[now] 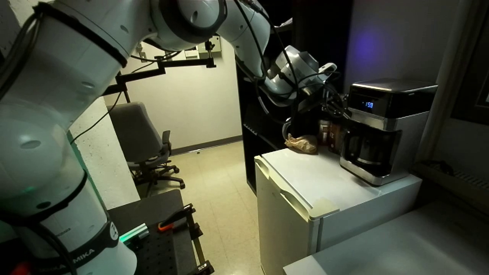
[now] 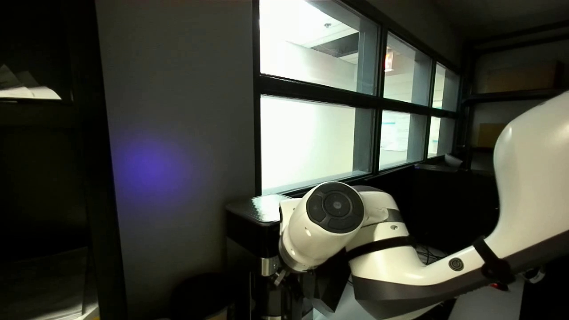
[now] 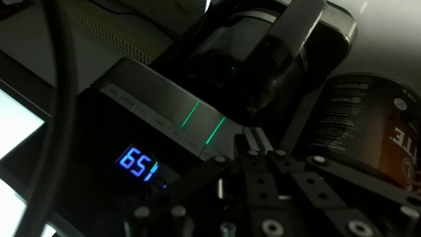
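A black and silver coffee maker [image 1: 415, 137] stands on the white fridge, its blue display [image 1: 368, 105] lit. My gripper is shut, and nothing shows between its fingers. In the wrist view the fingertips lie over the end of the silver button strip [image 3: 158, 120], close to its last buttons; whether they touch it I cannot tell. Two green lines glow on that strip. The glass carafe [image 3: 244, 67] with its dark handle sits in the machine. In exterior view 2 the arm hides the fingers and much of the coffee maker.
A brown can [image 3: 367, 126] stands close beside the machine and the gripper. On the fridge top [image 1: 316, 176] lies a crumpled brown bag [image 1: 302, 144]; the front part of that top is clear. A loose cable [image 3: 59, 98] crosses the wrist view.
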